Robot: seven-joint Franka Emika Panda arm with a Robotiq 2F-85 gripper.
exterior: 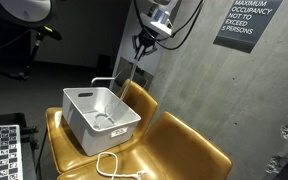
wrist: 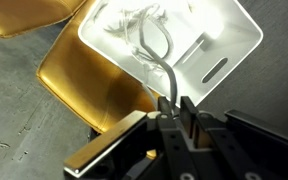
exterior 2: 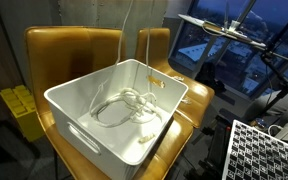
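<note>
A white bin (exterior: 84, 125) stands on the tan chairs, with pale cable (exterior 2: 134, 105) coiled loosely inside it. High above the bin hangs my gripper (exterior: 139, 50). A pale strand (exterior 2: 129, 25) rises out of the bin toward it. Seen from the wrist, a grey-white length of cable (wrist: 164, 65) curves up from the bin to my gripper, reaching the fingertips. The fingers look close together there, but whether they grip the cable is unclear. On the seat beside the bin lies another white cable (exterior: 109, 165).
Several tan chairs (exterior: 189, 150) line the concrete wall, with bare seat room right of the bin. A black-and-white grid board (exterior 2: 259, 150) lies nearby. Yellow blocks (exterior 2: 26, 112) are on the floor behind the bin.
</note>
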